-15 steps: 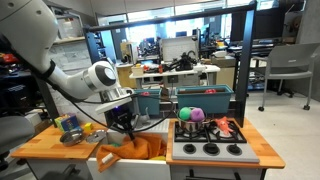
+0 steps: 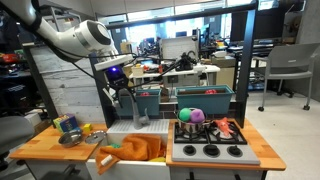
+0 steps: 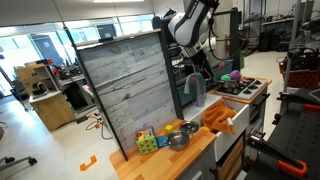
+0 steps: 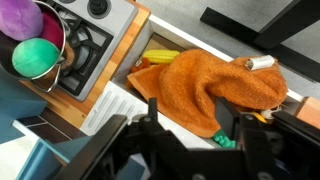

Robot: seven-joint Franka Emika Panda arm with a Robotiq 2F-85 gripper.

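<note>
An orange towel (image 4: 195, 85) lies bunched in the open drawer, draped partly over its edge; the same towel (image 2: 130, 150) shows at the front of the counter. My gripper is open, its dark fingers spread apart, and nothing shows between them except the towel well below. From the side, the gripper (image 2: 114, 101) hangs high above the drawer, clear of the towel. A small white object (image 4: 262, 62) rests on the towel. Beside it in the drawer are a yellow item (image 4: 160, 55) and a green item (image 4: 222, 138), both partly covered.
Right of the drawer is a stove (image 2: 212, 143) with a pot (image 2: 190, 130) holding green and purple round things. A metal bowl, a lid (image 2: 72, 138) and toy blocks (image 2: 66, 123) stand on the left counter. Teal bins (image 2: 205, 100) line the back; a grey faucet-like object (image 2: 139, 112) rises near the arm.
A second ago my gripper was low, just over the towel. It has since risen high and shifted slightly left, while the towel stays in the drawer.
</note>
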